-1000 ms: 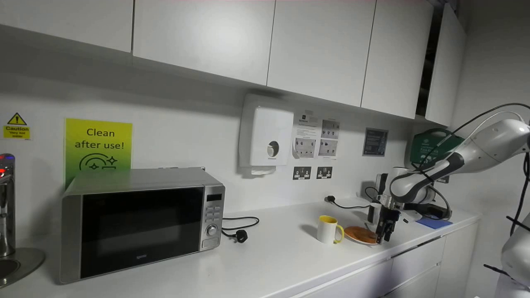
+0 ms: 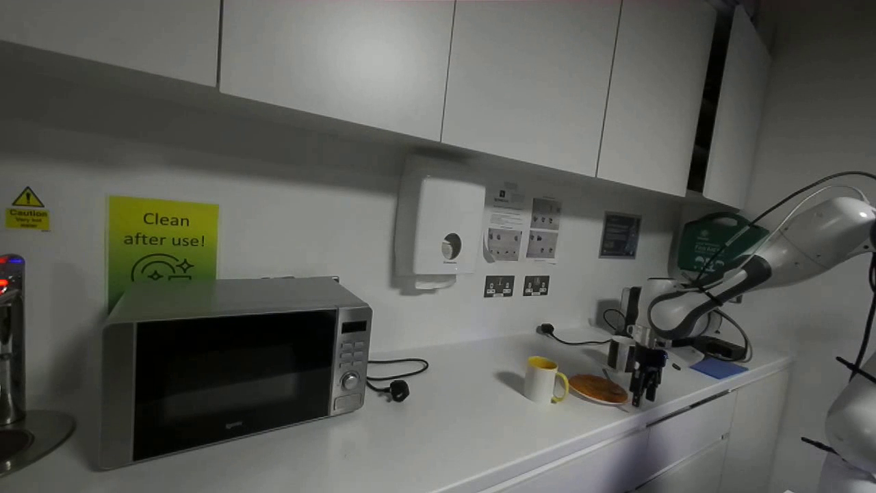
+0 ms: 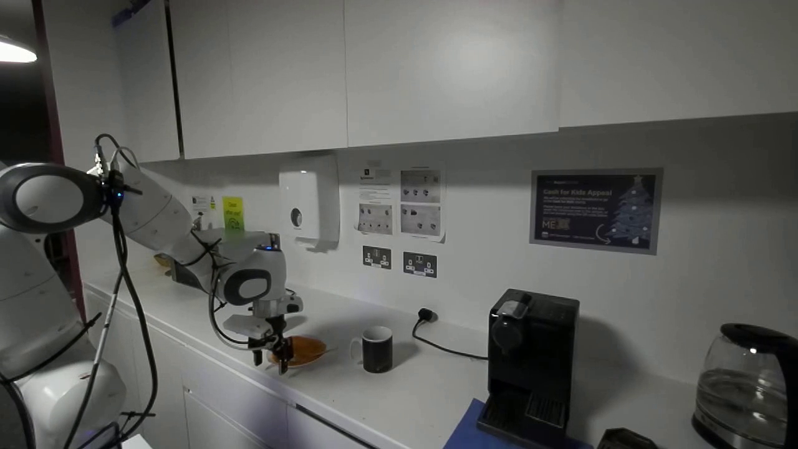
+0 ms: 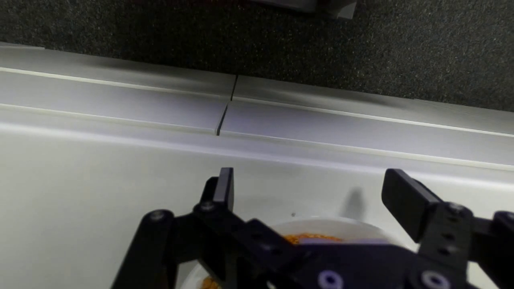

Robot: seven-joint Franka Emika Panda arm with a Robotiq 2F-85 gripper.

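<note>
My gripper is open, its two black fingers wide apart with only white counter showing between the tips. In exterior view 1 it points down at the front edge of a plate of orange food (image 2: 597,387). From the other side, exterior view 2 has the gripper (image 3: 270,362) low beside that same plate (image 3: 305,350). The wrist view catches part of the plate's pale rim (image 4: 332,223) below the fingers, while the gripper body hides most of it. A white mug with a yellow inside (image 2: 541,381) stands left of the plate, and a dark-and-white mug (image 3: 377,349) stands on its other side.
A microwave (image 2: 238,370) fills the counter's left part. A coffee machine (image 3: 529,359) on a blue mat (image 3: 465,428) and a glass jug (image 3: 737,389) stand on the other side. Drawer fronts (image 4: 120,103) run below the counter's front edge. A black cable and plug lie on the counter between microwave and yellow mug.
In exterior view 1 my gripper has shifted slightly to the right and now hangs more upright. The plate and the yellow mug have stayed in place.
</note>
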